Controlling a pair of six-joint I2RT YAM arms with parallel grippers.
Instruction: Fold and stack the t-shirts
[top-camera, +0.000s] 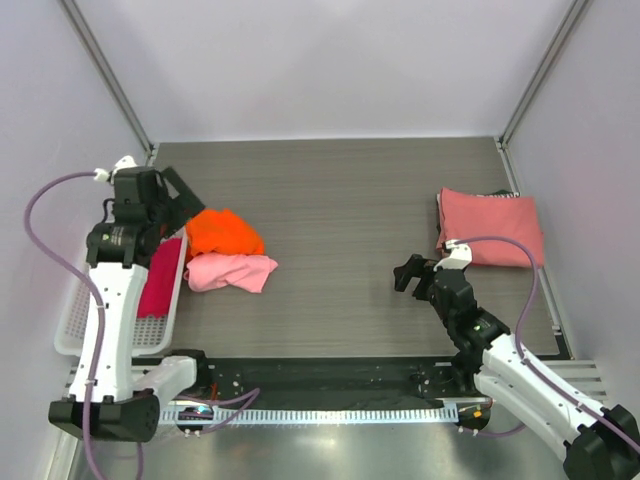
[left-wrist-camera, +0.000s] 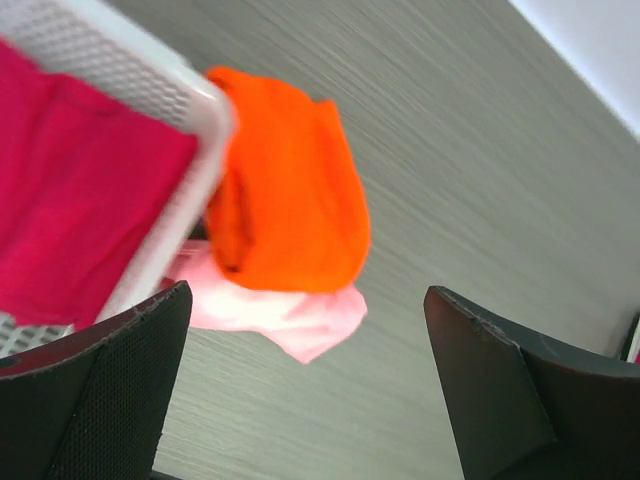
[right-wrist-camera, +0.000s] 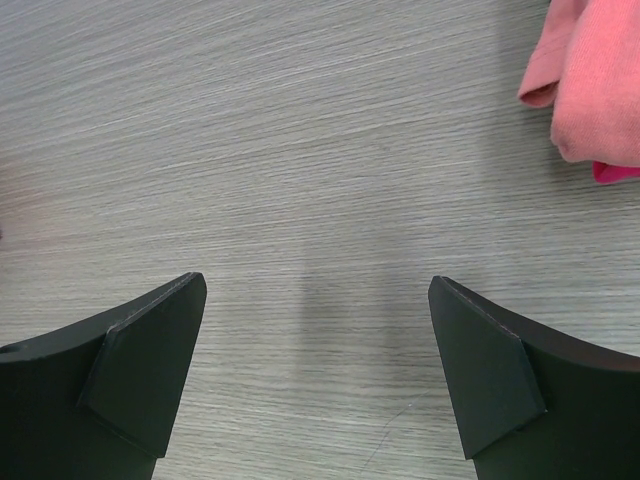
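An orange shirt (top-camera: 222, 232) lies crumpled on the table beside the basket, partly over a pink shirt (top-camera: 230, 271). In the left wrist view the orange shirt (left-wrist-camera: 295, 190) rests below the open fingers, and the pink shirt (left-wrist-camera: 270, 312) shows from under it. My left gripper (top-camera: 188, 197) hangs open above them, with nothing between its fingers. A dark red shirt (top-camera: 160, 278) is inside the white basket (top-camera: 150, 338). At the right sits a folded coral shirt (top-camera: 490, 228) on top of a stack. My right gripper (top-camera: 405, 278) stands open and empty over bare table.
The middle of the grey table (top-camera: 330, 230) is clear. Walls close it in at the back and both sides. The basket's rim (left-wrist-camera: 205, 130) stands right against the orange shirt. Dark and patterned cloth edges show beneath the coral shirt.
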